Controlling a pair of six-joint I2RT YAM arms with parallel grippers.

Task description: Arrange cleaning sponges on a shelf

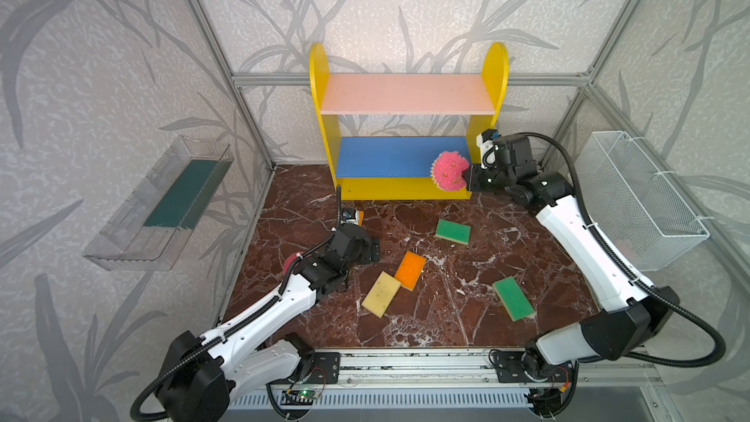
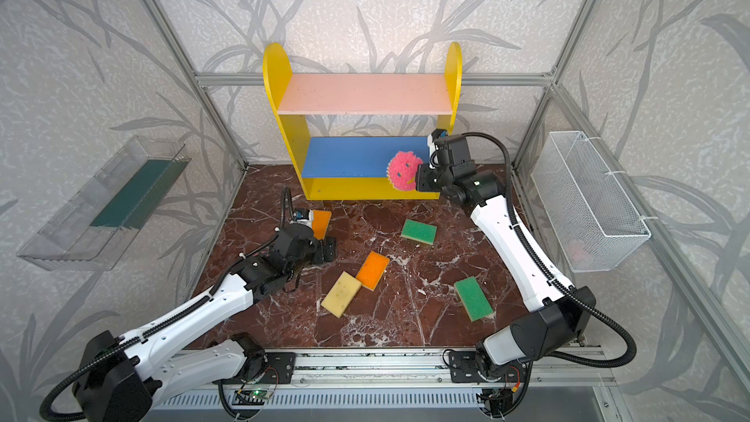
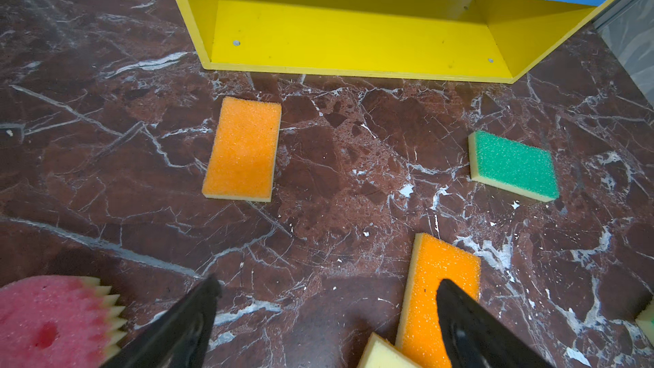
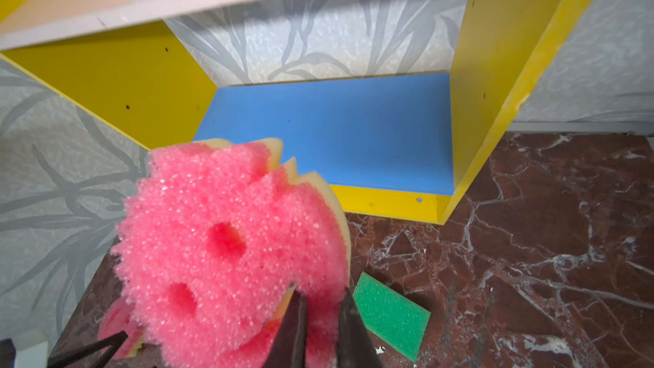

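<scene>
A round pink sponge with a jagged rim (image 1: 449, 170) is lifted in front of the blue shelf board (image 1: 398, 154). My right gripper is shut on its edge, as the right wrist view shows. Above the table my left gripper is open, nothing between its fingers. Below it lie an orange sponge (image 3: 244, 150), a second orange sponge (image 3: 436, 293) touching a yellow sponge (image 2: 341, 294), and another pink sponge (image 3: 51, 320) at the lower left. Two green sponges lie to the right, one near the shelf (image 1: 453, 231) and one nearer the front (image 1: 513, 298).
Both the pink upper board (image 1: 406, 93) and the blue board look empty, between yellow side walls (image 4: 524, 61). A clear bin (image 1: 129, 254) hangs on the left wall and a white wire basket (image 1: 664, 203) on the right wall.
</scene>
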